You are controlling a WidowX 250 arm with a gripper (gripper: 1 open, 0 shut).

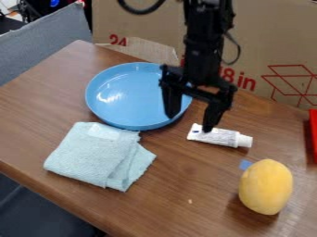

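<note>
My black gripper (192,111) hangs open over the right part of a blue plate (124,93) and the tabletop beside it, its fingertips just above and left of a white tube (220,136). Nothing shows between the fingers. A folded pale blue cloth (93,157) lies at the front left, below the plate. A yellow oval object (265,189) lies at the front right.
A cardboard box (266,56) stands along the back. A red object (310,134) is cut off at the right edge. Bare wooden table (173,199) shows between cloth and yellow object; the left edge borders a grey surface.
</note>
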